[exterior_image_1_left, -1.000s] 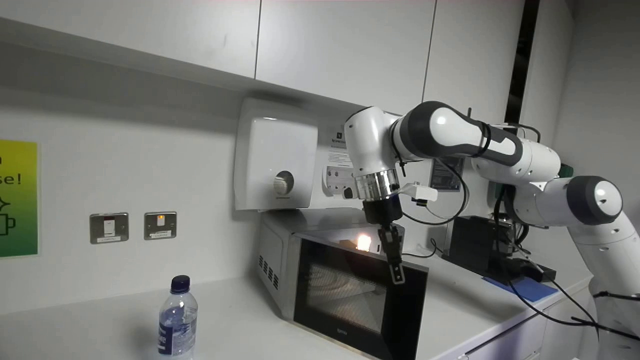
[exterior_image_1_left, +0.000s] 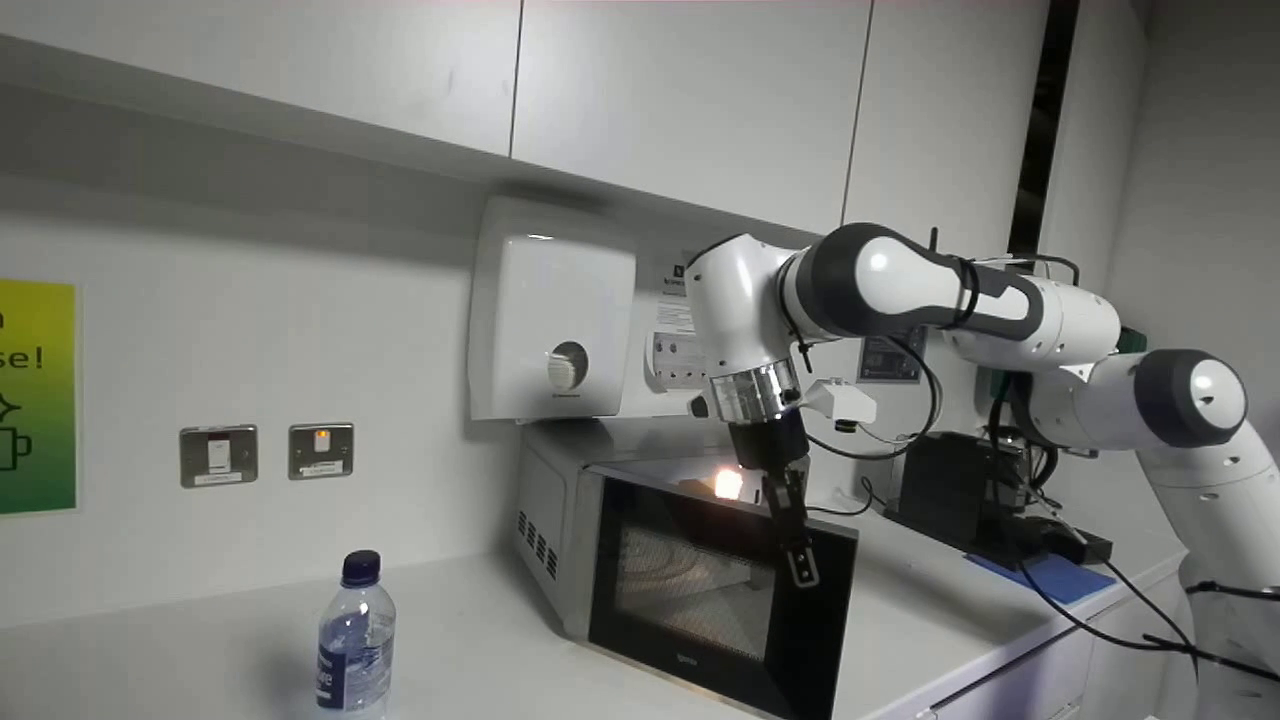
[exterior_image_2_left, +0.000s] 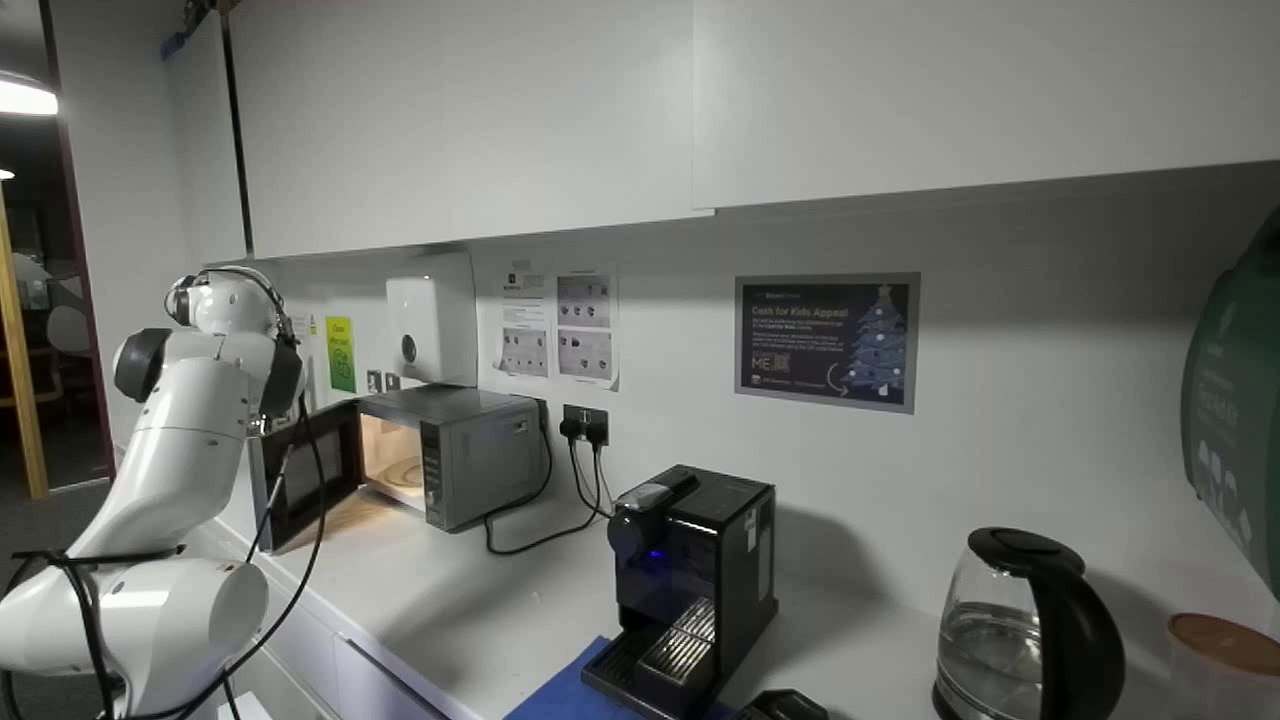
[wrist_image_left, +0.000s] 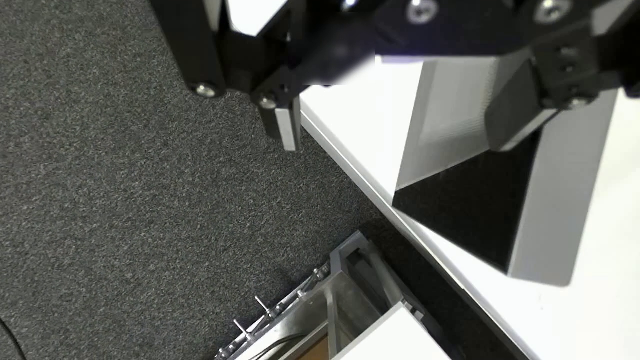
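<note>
The grey microwave (exterior_image_2_left: 486, 450) stands on the counter with its black door (exterior_image_2_left: 288, 492) swung well open and its inside lit. In exterior view 1 my gripper (exterior_image_1_left: 800, 570) points down and overlaps the upper part of the door (exterior_image_1_left: 810, 636); whether it touches the door cannot be told. From the wrist, the gripper is open, its fingers (wrist_image_left: 288, 129) far apart. Nothing is held between them. Grey and dark panels, apparently of the microwave and its door, show below and near the right-hand finger, partly hidden by the gripper.
A water bottle (exterior_image_1_left: 355, 642) stands left of the microwave. On its other side are a black coffee machine (exterior_image_2_left: 690, 588) and a kettle (exterior_image_2_left: 1020, 624). Wall cupboards (exterior_image_1_left: 684, 96) hang above. Carpeted floor (wrist_image_left: 150, 210) lies beyond the counter edge.
My gripper has lowered slightly and shifted a little to the right in exterior view 1, with the arm's forearm dropping too. The door looks nearly the same, and the bottle has not moved.
</note>
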